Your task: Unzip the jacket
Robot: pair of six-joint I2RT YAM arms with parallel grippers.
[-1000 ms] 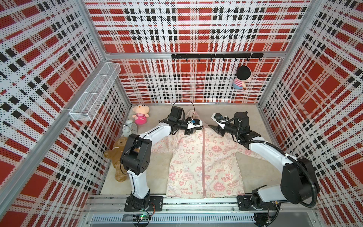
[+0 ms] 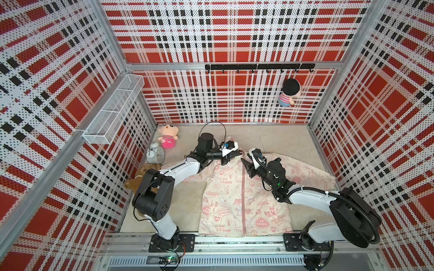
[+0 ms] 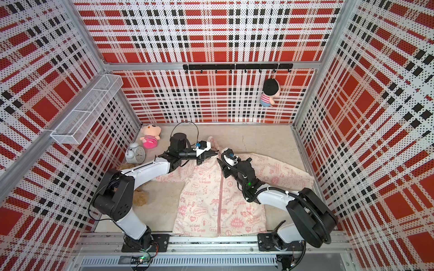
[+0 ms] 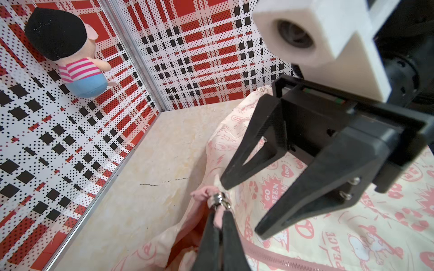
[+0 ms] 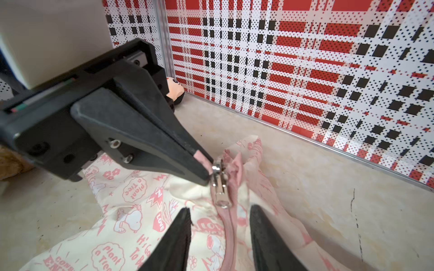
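Note:
The pink-printed cream jacket (image 2: 221,203) lies spread on the table, its pink zipper (image 3: 219,207) running down the middle. At its top, my left gripper is shut on the pink zipper end by the metal slider (image 5: 220,189), which shows just past its fingertips. My right gripper stands part open just on the near side of the slider, pointing at it, with nothing clearly between its fingertips; in the left wrist view its fingers straddle the space right of the slider.
A teddy bear (image 2: 135,183), an alarm clock (image 2: 155,155) and a doll (image 2: 168,137) sit at the left. Another doll (image 2: 289,92) hangs on the back wall below a hook rail. A wire basket (image 2: 113,108) is on the left wall. Bare table shows behind the jacket.
My right gripper has swung down and toward the front, turning toward the zipper top. My left gripper has shifted slightly, its arm leaning more to the left.

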